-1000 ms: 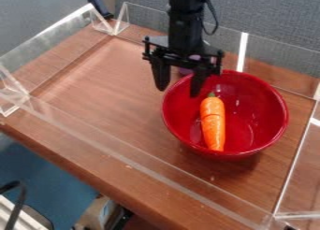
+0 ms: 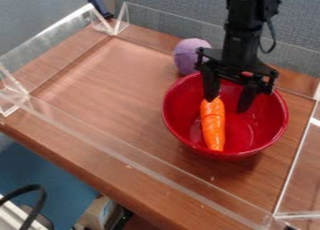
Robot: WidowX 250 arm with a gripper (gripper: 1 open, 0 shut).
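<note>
My gripper (image 2: 238,82) is over the red bowl (image 2: 263,131), its two black fingers spread apart and reaching down inside the bowl's back part, the left one at the carrot's upper end, the other well to its right. An orange carrot (image 2: 214,126) lies lengthwise in the bowl, left of centre. I see nothing held between the fingers. A purple round object (image 2: 188,54) sits on the wooden table behind the bowl, just left of the gripper.
The table's left part (image 2: 100,84) is bare wood. Clear low walls run along the table's edges, with a grey back panel behind. Dark cable and grey hardware show below the front left edge.
My gripper has moved right and slightly down, from above the bowl's back-left rim to over its inside, uncovering more of the purple object. The bowl and carrot look unmoved.
</note>
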